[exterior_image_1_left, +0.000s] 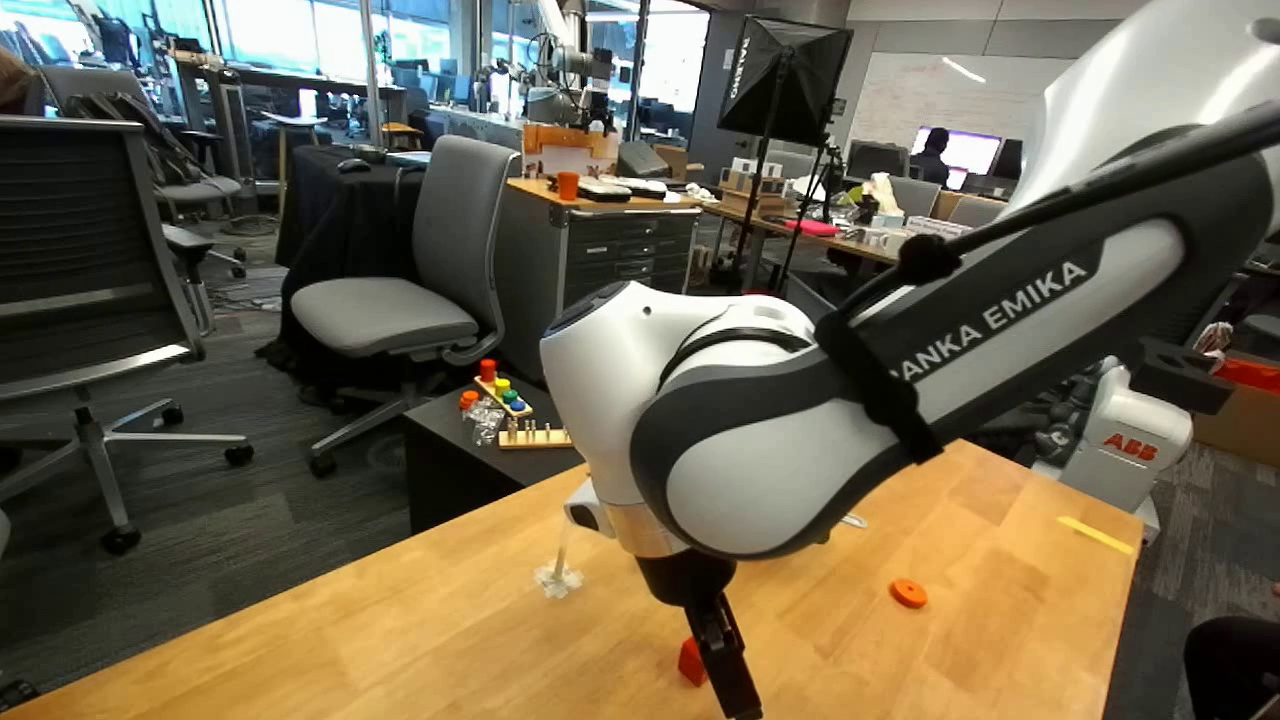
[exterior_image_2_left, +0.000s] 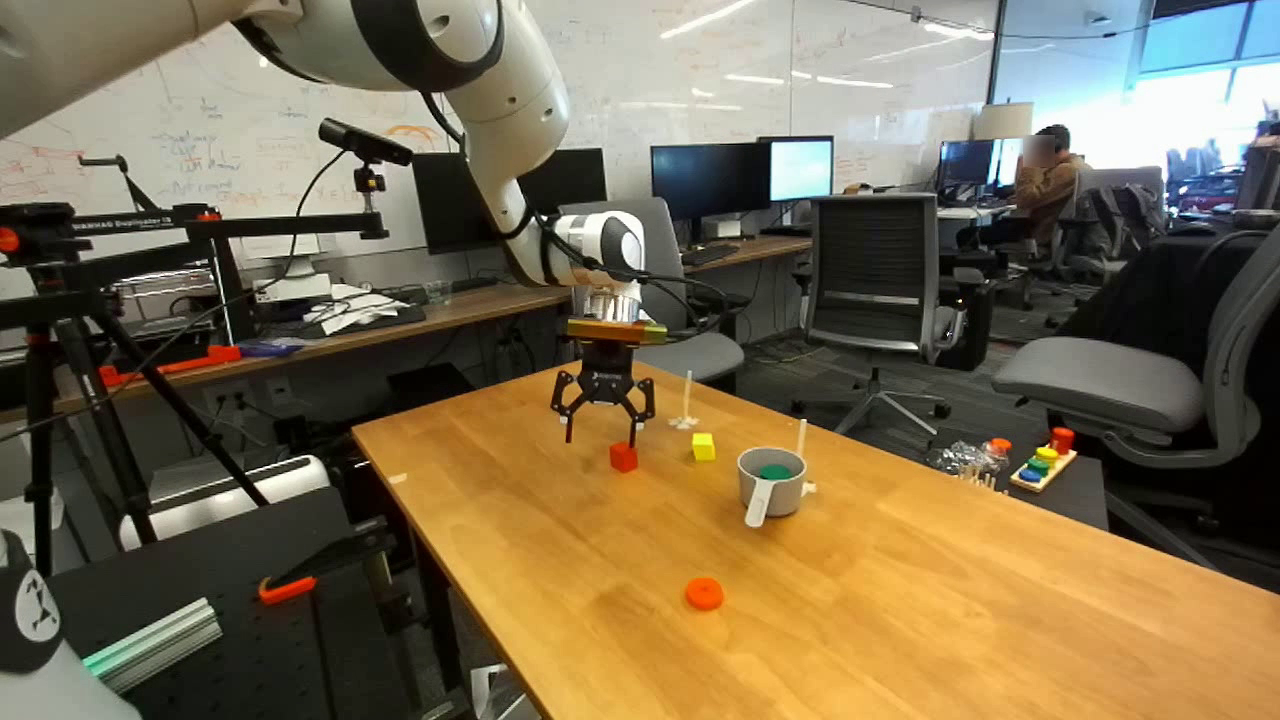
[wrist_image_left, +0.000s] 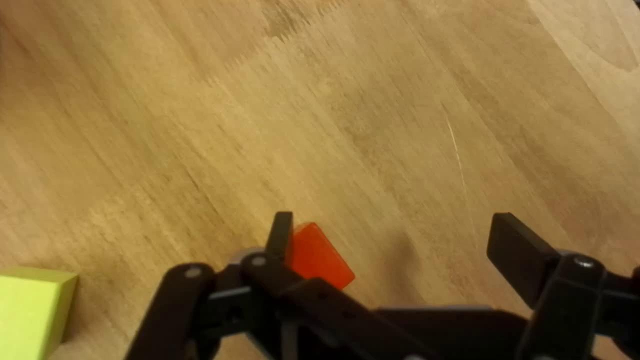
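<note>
My gripper (exterior_image_2_left: 600, 437) stands wide open just above the table, nothing held. In the wrist view a red cube (wrist_image_left: 319, 257) shows beside the left finger (wrist_image_left: 279, 235), partly covered by it, while bare wood lies under most of the gap. Whether that finger touches the cube I cannot tell. Exterior view 2 has the red cube (exterior_image_2_left: 623, 457) just under the gripper. A yellow cube (exterior_image_2_left: 703, 446) sits a little to its right, and in the wrist view this yellow cube (wrist_image_left: 30, 312) is cut off at the lower left.
A grey cup (exterior_image_2_left: 786, 485) with a handle and something green inside stands right of the cubes. Two thin upright sticks, one of them a stick (exterior_image_2_left: 689, 398) behind the yellow cube, rise from the table. An orange disc (exterior_image_2_left: 704, 593) lies apart on clear wood.
</note>
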